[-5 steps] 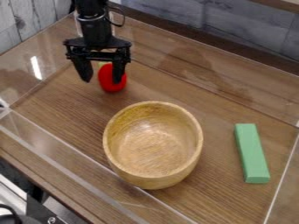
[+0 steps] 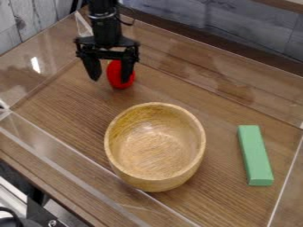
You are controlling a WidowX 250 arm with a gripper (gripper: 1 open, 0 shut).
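Note:
My black gripper hangs at the top centre of the wooden table, its fingers spread open around or just beside a red object. The red object sits at the right finger, partly behind it; I cannot tell whether they touch.
A large tan bowl fills the lower middle. A long green block lies at the right. The left and upper right of the table are clear. The table's edge runs along the lower left.
The gripper has shifted slightly over the last second, and the red object now shows a little further right than a second ago.

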